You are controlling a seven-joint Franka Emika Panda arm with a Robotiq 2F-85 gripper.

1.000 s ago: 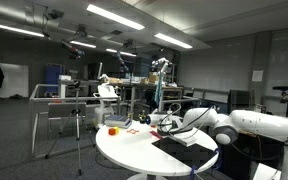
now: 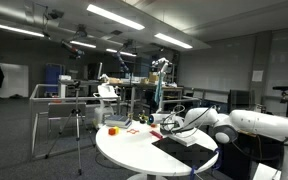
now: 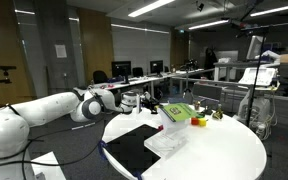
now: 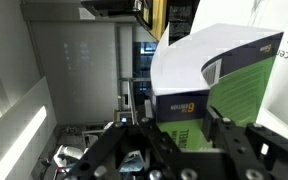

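Note:
My gripper fills the lower middle of the wrist view, shut with a dark blue and green book (image 4: 181, 106) between its dark fingers. The book bears dark lettering. A white curved surface (image 4: 199, 58) lies directly beyond it, with a green surface (image 4: 242, 92) alongside; whether these belong to one object I cannot tell. Further right is a white printed surface (image 4: 286, 75) with partial text. In the second exterior view the gripper (image 3: 156, 101) is over the far part of the table, too small for its grasp to show.
The round white table (image 3: 224, 150) carries a black mat (image 3: 136, 150), a clear or white tray-like item (image 3: 167, 142) and a small red and yellow item (image 3: 198, 121). The green book in my gripper is above the table. The table's right front is bare.
The arm's end appears to have shifted slightly at the far side of the table. The items on the table look unmoved.

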